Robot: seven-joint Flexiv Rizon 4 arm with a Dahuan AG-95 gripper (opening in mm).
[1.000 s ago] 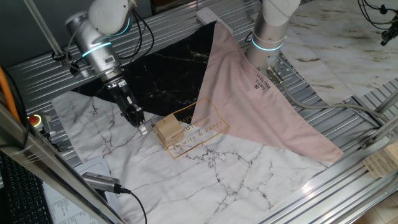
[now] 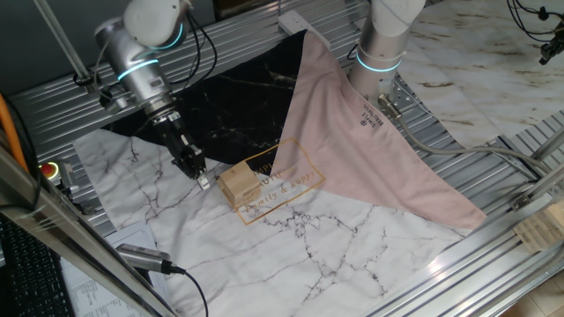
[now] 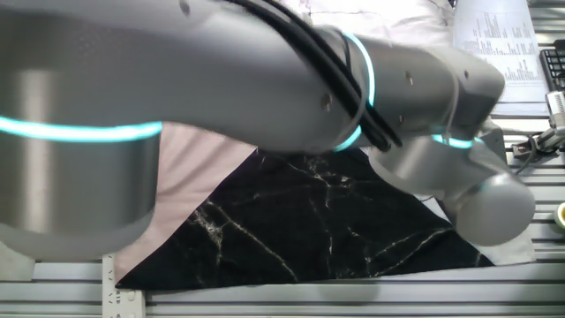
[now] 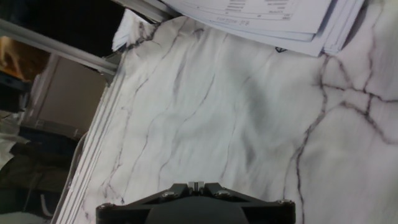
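Observation:
My gripper [image 2: 204,182] is low over the white marbled part of the cloth [image 2: 159,189], its light-coloured tips to the left of a tan box [image 2: 236,182]. A small gap separates the tips from the box. In the wrist view the gripper is shut, its fingertips together at the bottom edge, and nothing shows between them. The box lies across the printed lettering in the middle of the cloth. It is out of sight in the wrist view, and the arm hides that area in exterior view 2.
Paper sheets [image 4: 267,15] lie at the cloth's edge. A metal post [image 2: 75,233] and a small cabled device [image 2: 145,258] stand at the front left. The cloth's pink part [image 2: 352,145] and black part [image 2: 238,97] are clear.

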